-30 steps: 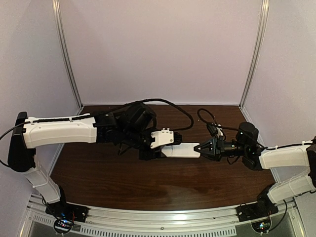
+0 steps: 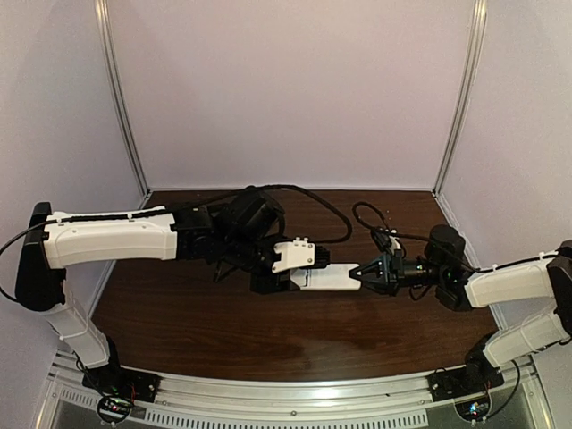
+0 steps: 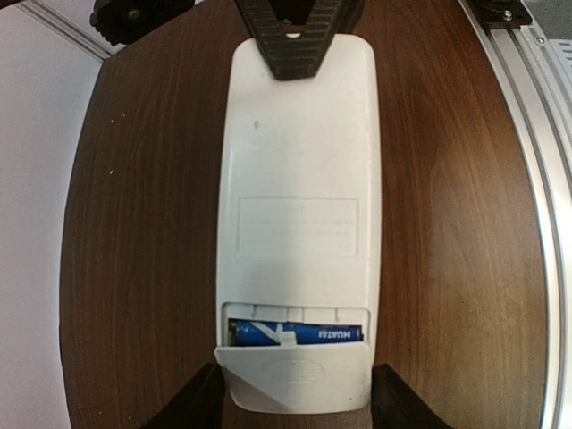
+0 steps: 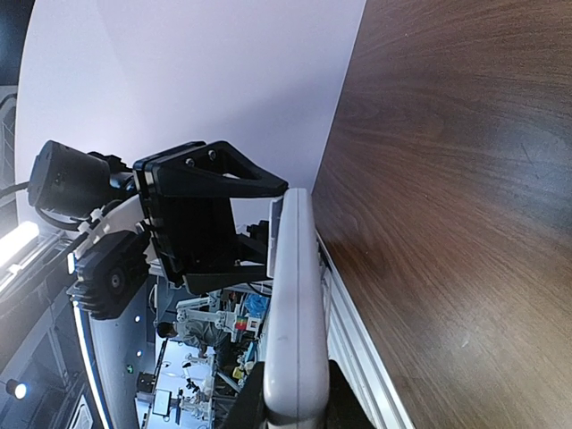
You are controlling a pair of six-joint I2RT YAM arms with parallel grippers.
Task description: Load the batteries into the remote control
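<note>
The white remote control (image 2: 326, 277) is held between both grippers above the table, back side up in the left wrist view (image 3: 299, 161). A blue battery (image 3: 326, 333) lies in its compartment, with the white cover (image 3: 295, 375) partly over the opening at the lower end. My left gripper is shut on that cover end, one finger on each side. My right gripper (image 2: 362, 273) is shut on the remote's other end. In the right wrist view the remote (image 4: 295, 304) stands edge-on, running from one gripper to the other.
The brown table (image 2: 286, 340) is otherwise clear, bordered by a metal rail (image 2: 295, 389) at the front and pale walls (image 2: 290, 98) at the back and sides.
Both grippers and the remote between them have moved slightly toward the front of the table, lower in the top view.
</note>
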